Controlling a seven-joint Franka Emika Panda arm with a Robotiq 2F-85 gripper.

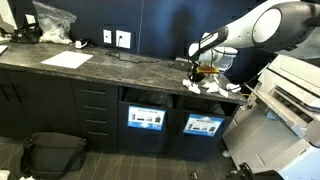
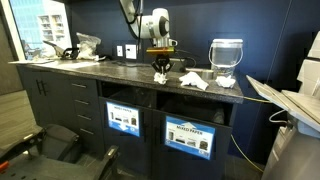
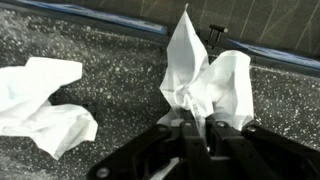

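A crumpled white paper or tissue (image 3: 205, 88) is pinched between the fingers of my gripper, which is shut on it in the wrist view. The sheet spreads out past the fingertips, over the dark speckled counter. Exterior view 2 shows this paper (image 2: 161, 78) close above or touching the counter near its front edge; I cannot tell which. A second crumpled white paper (image 3: 42, 112) lies to the left in the wrist view, apart from the gripper. More white paper (image 2: 193, 80) rests along the counter to the right in exterior view 2.
Below the counter (image 1: 110, 70) are open bays with bins bearing blue-and-white labels (image 2: 189, 138). A clear bucket (image 2: 226, 57) stands at the counter's right end. Flat white sheets (image 1: 68, 59) and a bag (image 1: 53, 23) lie at the left. The counter's middle is mostly bare.
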